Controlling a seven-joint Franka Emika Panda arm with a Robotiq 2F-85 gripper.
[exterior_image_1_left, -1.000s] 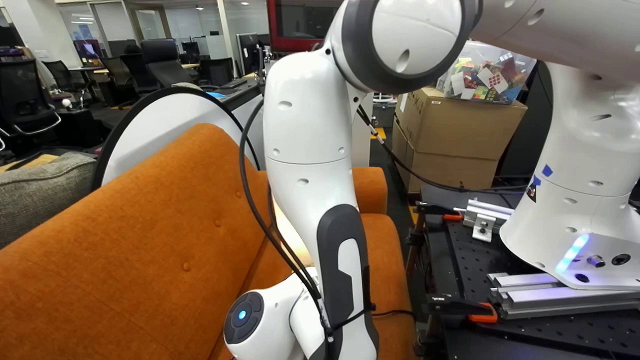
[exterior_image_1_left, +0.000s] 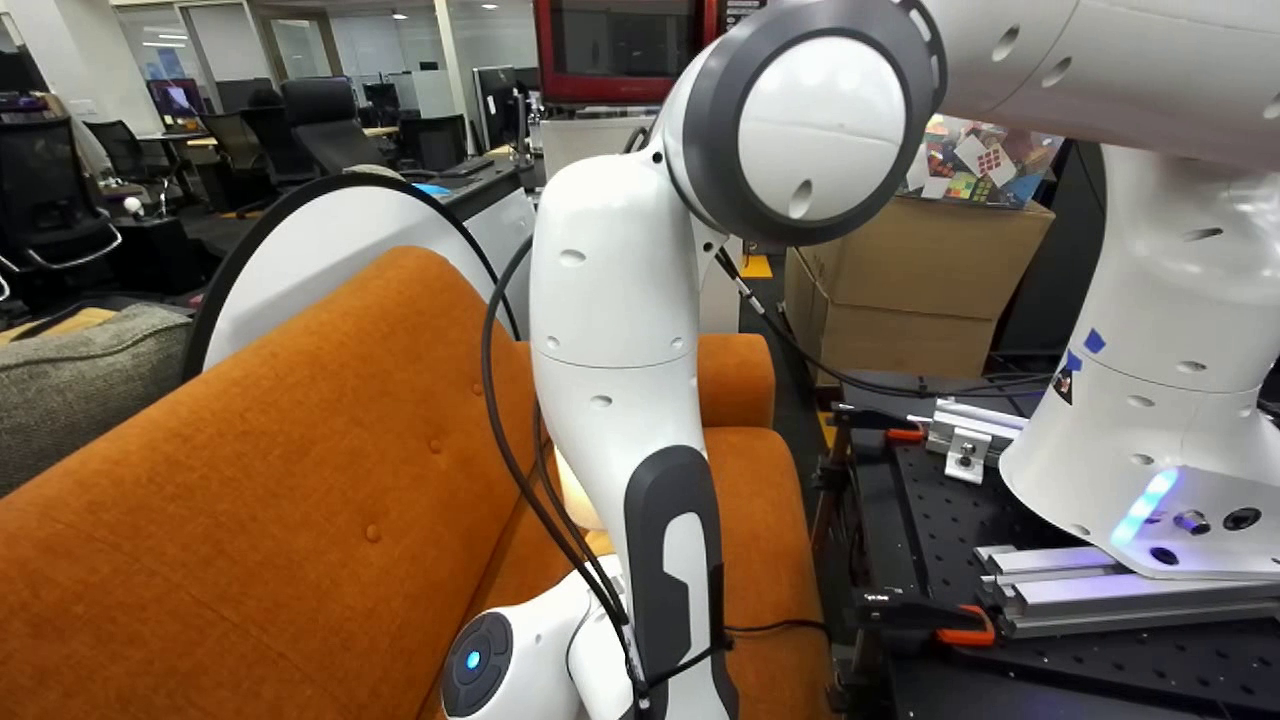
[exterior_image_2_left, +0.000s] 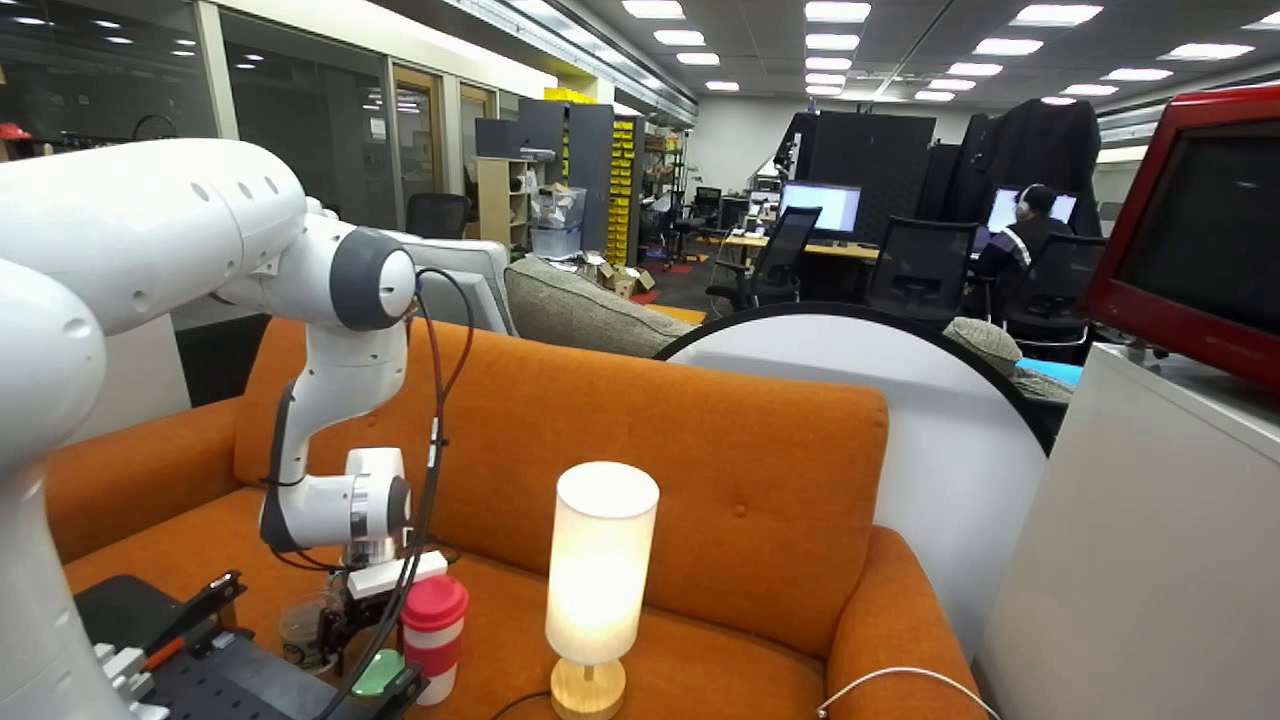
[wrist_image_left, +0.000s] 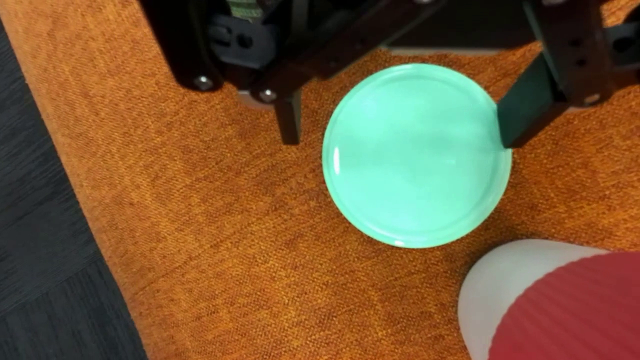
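Note:
A round mint-green lid (wrist_image_left: 414, 186) lies on the orange couch seat. My gripper is open over it, fingers wide apart on either side. The left fingertip (wrist_image_left: 290, 123) stands clear of the lid's edge, while the right fingertip (wrist_image_left: 528, 108) overlaps its right rim; whether they touch cannot be told. In exterior view 2 the lid (exterior_image_2_left: 379, 673) shows just in front of the black gripper, beside a red-and-white cup (exterior_image_2_left: 434, 642). Exterior view 1 does not show the fingers or the lid.
The cup (wrist_image_left: 558, 312) is close to the lid at lower right in the wrist view. A clear container (exterior_image_2_left: 310, 626) sits behind the gripper, partly hidden. A lit lamp (exterior_image_2_left: 602, 564) stands farther along the couch. The couch seat's edge (wrist_image_left: 78, 198) runs along the left.
In exterior view 1 the arm has come down, with its elbow and wrist lower and slightly farther left. The couch and surroundings look the same.

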